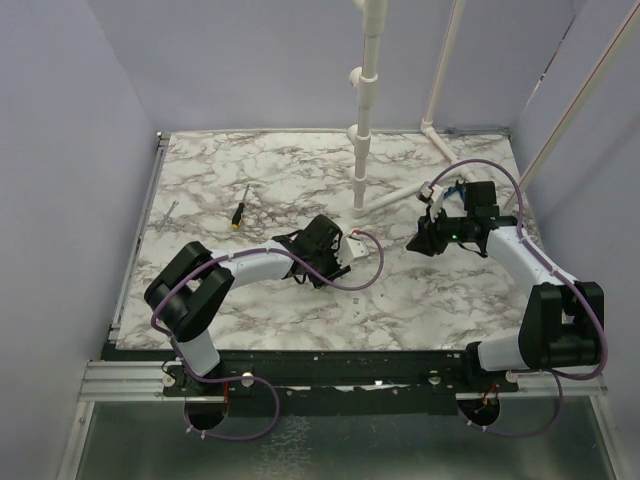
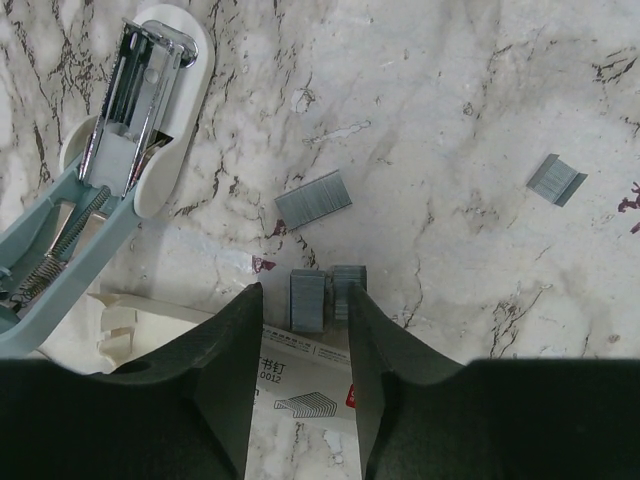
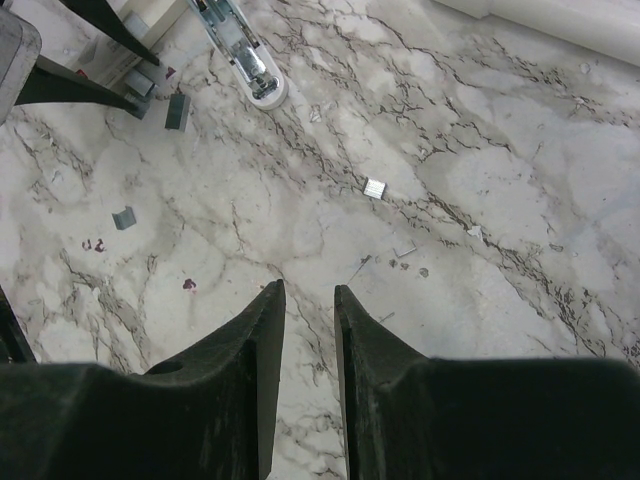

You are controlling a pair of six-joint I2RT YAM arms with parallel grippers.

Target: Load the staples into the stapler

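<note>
An open stapler point(image 2: 40, 285), light blue and white with its metal magazine exposed, lies left in the left wrist view. Two short staple blocks point(image 2: 306, 300) rest beside a paper staple box point(image 2: 292, 385); a flat staple strip point(image 2: 312, 200) and a smaller piece point(image 2: 556, 180) lie apart. My left gripper hangs over the blocks and box, part open; whether anything is between its fingers is unclear. My right gripper is over bare marble at the right, its fingertips a short gap apart with nothing visible between them.
A screwdriver point(image 1: 239, 210) and a thin metal tool point(image 1: 167, 215) lie at the back left. White pipes point(image 1: 390, 198) run along the back and right of the table. The front centre is mostly clear, apart from small scattered bits.
</note>
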